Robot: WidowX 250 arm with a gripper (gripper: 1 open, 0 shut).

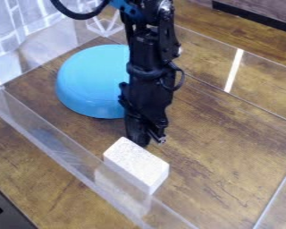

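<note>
A black robot arm reaches down from the top centre, its gripper (139,134) low over the wooden table, just behind a white block (136,165) at the bottom centre. The fingertips are dark and small, and I see nothing held between them. A light blue round object (89,81) lies to the left of the arm, partly hidden behind it.
A clear plastic strip or wall (65,157) runs diagonally along the left, beside the block. The wooden table (229,143) to the right is clear, with white lines on it. A pale, see-through material is at the top left.
</note>
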